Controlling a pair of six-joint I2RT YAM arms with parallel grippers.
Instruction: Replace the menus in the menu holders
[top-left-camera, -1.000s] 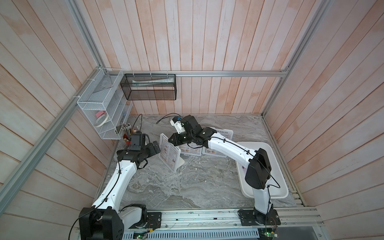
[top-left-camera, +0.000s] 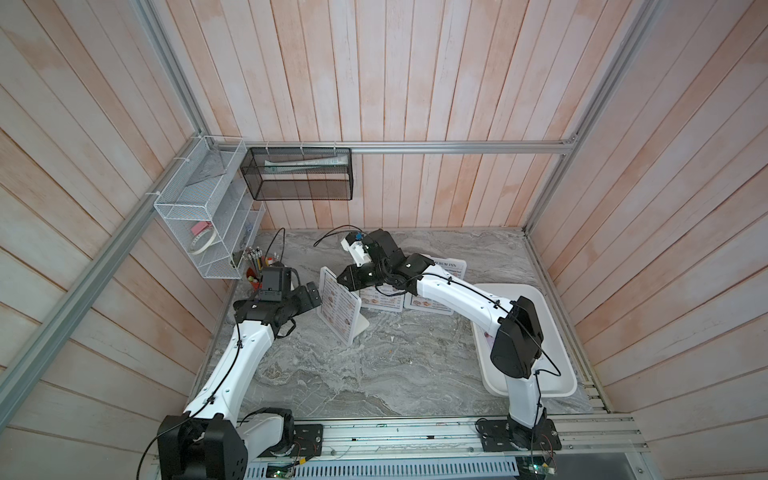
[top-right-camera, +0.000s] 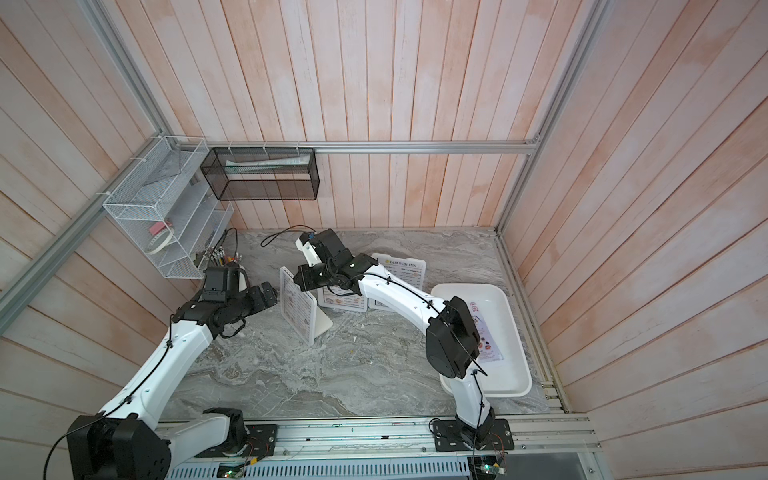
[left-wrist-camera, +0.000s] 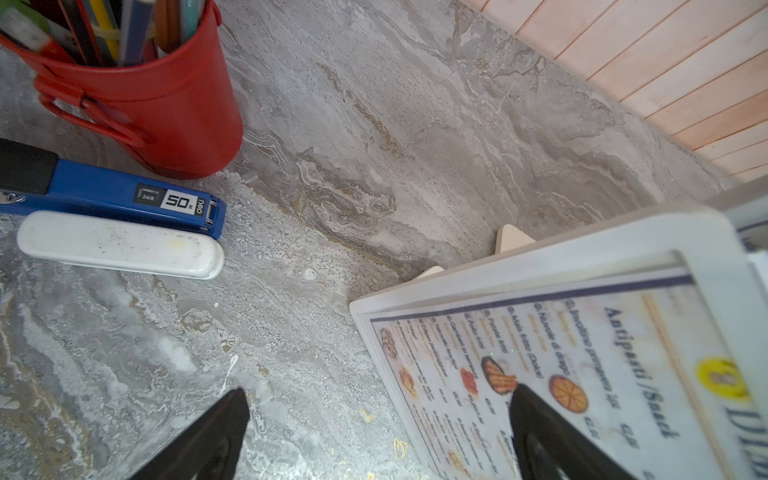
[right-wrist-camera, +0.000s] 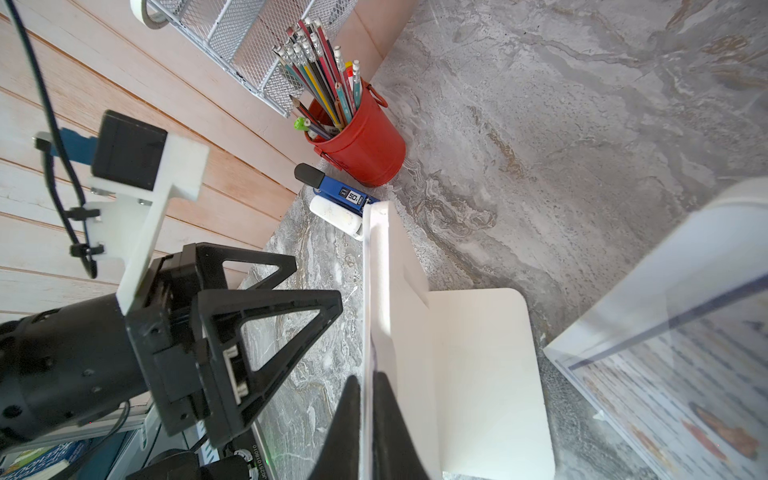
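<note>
A white menu holder (top-left-camera: 339, 308) stands upright at the left of the table, turned nearly edge-on in the right wrist view. Its menu (left-wrist-camera: 520, 352), headed Antipasti/Snack, faces my left gripper, whose fingers are wide open with only space between them. From above, my left gripper (top-left-camera: 315, 296) hovers just left of the holder. My right gripper is shut on the holder's thin upper edge, one finger on each side. Two more holders with menus, a middle one (top-right-camera: 344, 301) and a right one (top-right-camera: 404, 268), stand behind, partly covered by the right arm.
At the right, a white tray (top-right-camera: 516, 352) holds a purple-printed sheet (top-right-camera: 488, 332). A red pencil bucket (right-wrist-camera: 369, 148), a blue stapler (left-wrist-camera: 128, 192) and a white oblong object (left-wrist-camera: 120, 244) sit by the left wall. Bare tabletop (top-left-camera: 400, 368) lies in front.
</note>
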